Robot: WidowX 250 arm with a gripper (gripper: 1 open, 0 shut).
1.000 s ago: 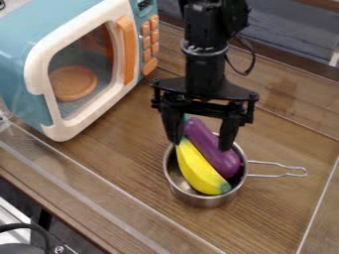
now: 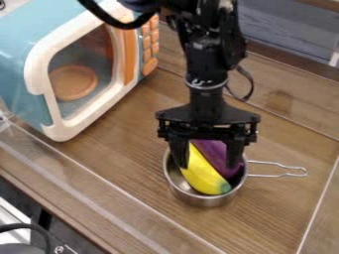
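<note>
My black gripper [image 2: 205,144] hangs open over a metal pot [image 2: 199,197] with a wire handle to the right. Its fingers reach down to either side of a purple eggplant [image 2: 220,157] in the pot. A yellow banana [image 2: 204,175] lies beside the eggplant, toward the front left. The fingertips partly hide both; contact cannot be told.
A toy microwave [image 2: 40,50] with its door closed stands at the upper left. The wooden counter [image 2: 119,189] is clear at front left and right, with its edge along the lower left.
My gripper has moved down toward the pot, now covering more of the eggplant. The pot and its contents look largely unchanged.
</note>
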